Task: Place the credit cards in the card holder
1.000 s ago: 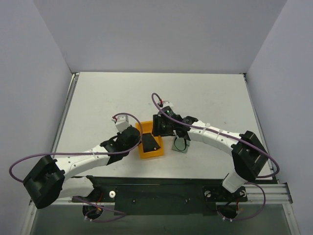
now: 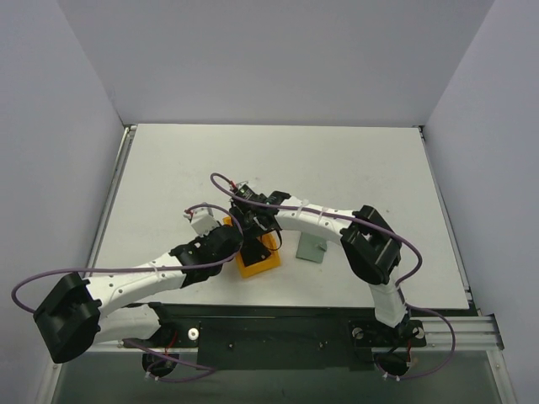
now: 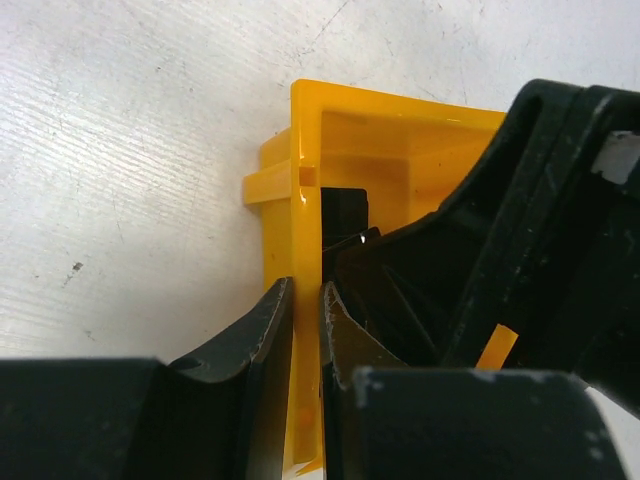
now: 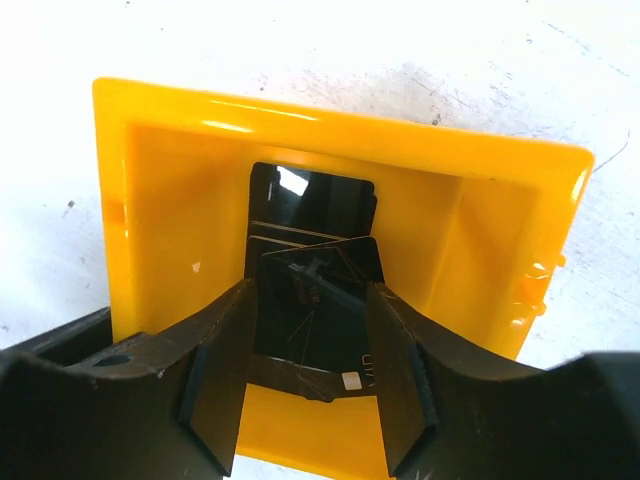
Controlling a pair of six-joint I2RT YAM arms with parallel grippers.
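Inside a yellow tray (image 4: 330,118), black cards (image 4: 315,300) lie overlapping on the floor of the tray, as the right wrist view shows. On the tray's side wall (image 3: 305,240) my left gripper is shut, one finger on each face. Directly over the cards is my right gripper, its fingers part open, one to either side of the top card; I cannot tell whether they touch it. To the right of the tray lies the grey-green card holder (image 2: 312,247), in the top view.
The white table (image 2: 370,168) is otherwise clear behind and to the right. Both arms meet closely over the tray, and the right gripper's body (image 3: 560,220) is close beside the left fingers.
My right arm has moved left, from the tray's right side to over the tray. The left gripper has stayed at the tray's left wall, shifting only slightly.
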